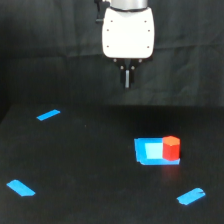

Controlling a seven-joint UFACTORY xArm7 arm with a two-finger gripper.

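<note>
A red six-sided block (171, 148) sits on the right part of a blue square (142, 152) that has a white middle (153, 150). Part of the square is hidden behind the block. High above the table, up and to the left of the block in the picture, hangs my gripper (127, 82), pointing down under its white body (128, 35). It is clear of the block and the square. Its dark fingers blend into the black backdrop, so how far apart they stand is hard to make out, and no held object is visible.
Blue strips lie on the black table (90, 160): one at the far left (48, 115), one at the near left (20, 188) and one at the near right (191, 197). The middle of the table is bare. A dark curtain (60, 60) hangs behind.
</note>
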